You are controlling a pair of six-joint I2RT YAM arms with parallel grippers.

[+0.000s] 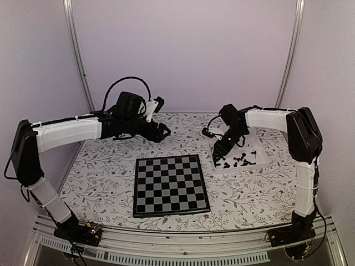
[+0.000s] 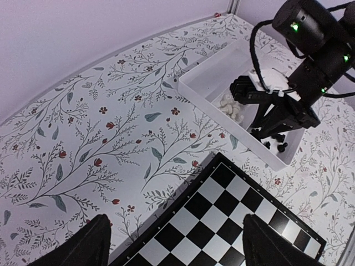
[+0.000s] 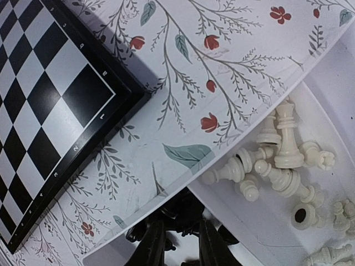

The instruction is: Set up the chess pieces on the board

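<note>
The empty chessboard (image 1: 171,185) lies at the table's middle. To its right sits the white bin (image 1: 252,166), white pieces (image 3: 288,144) in one compartment, black pieces (image 3: 169,244) in the other. My right gripper (image 1: 219,152) is down in the bin; in the right wrist view its fingers (image 3: 205,244) are over the black pieces, and I cannot tell what is between them. My left gripper (image 1: 161,133) hangs above the table behind the board; in the left wrist view its two fingers (image 2: 266,249) are apart with nothing between them.
The flowered table (image 1: 100,172) is clear left of the board and in front of the bin. The bin's walls surround the right gripper. Pale walls close the workspace at the back and sides.
</note>
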